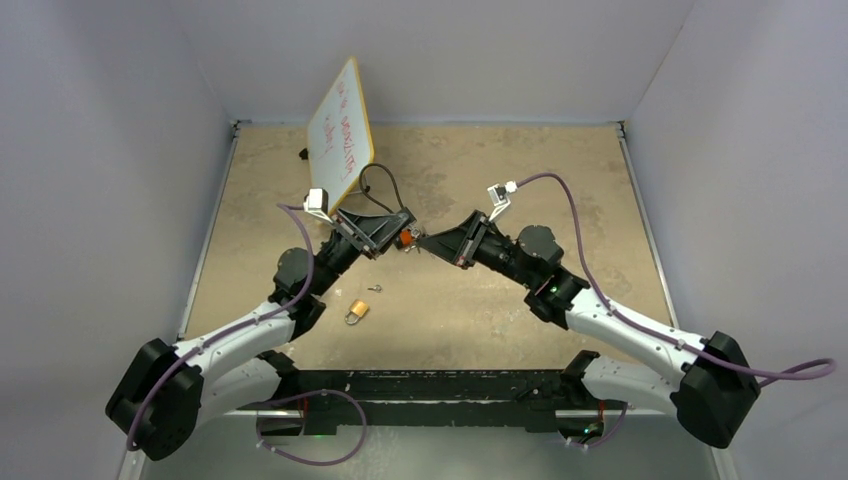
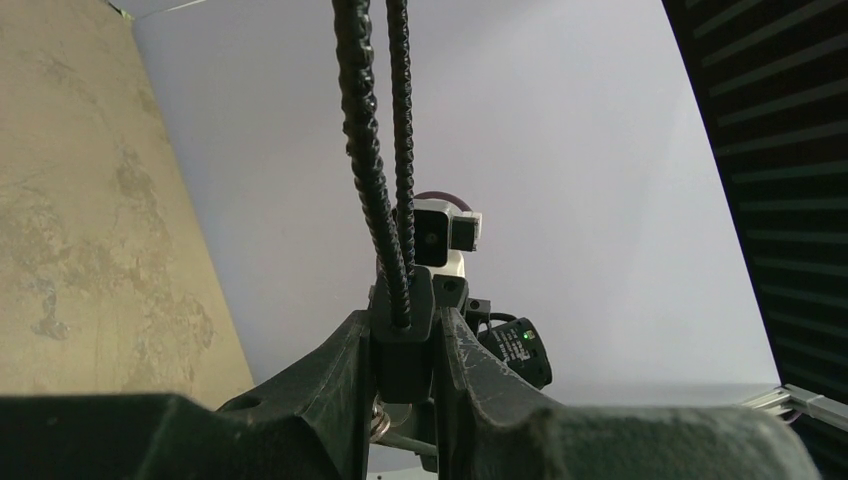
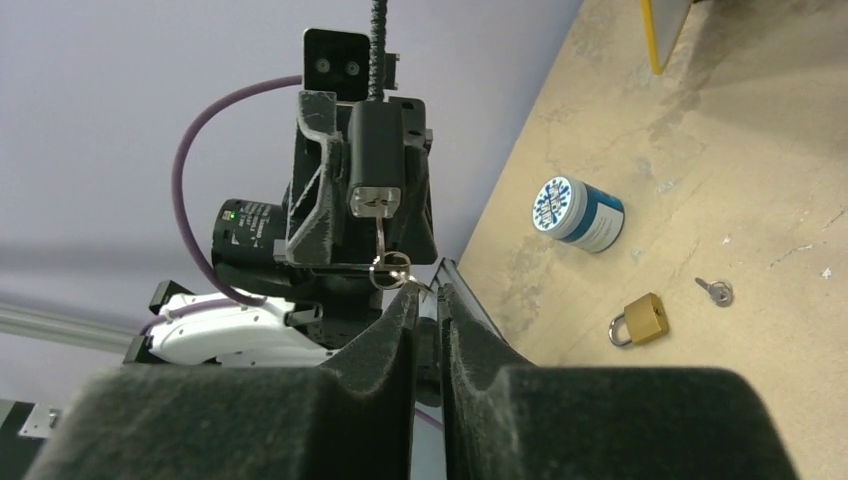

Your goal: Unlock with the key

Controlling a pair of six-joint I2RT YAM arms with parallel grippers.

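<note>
My left gripper is shut on a black cable lock [image 2: 402, 365], its braided loop rising above. In the right wrist view the lock body [image 3: 376, 150] has a key [image 3: 380, 232] in its face, with a ring [image 3: 390, 270] and more keys hanging below. My right gripper is just beneath them, its fingertips close together at the hanging keys; whether they grip one is unclear. A brass padlock [image 3: 645, 316] and a loose small key [image 3: 719, 291] lie on the table.
A white board with yellow edge [image 1: 338, 130] stands at back left. A labelled tub [image 3: 590, 212] sits on the table. The table's right side [image 1: 590, 190] is clear.
</note>
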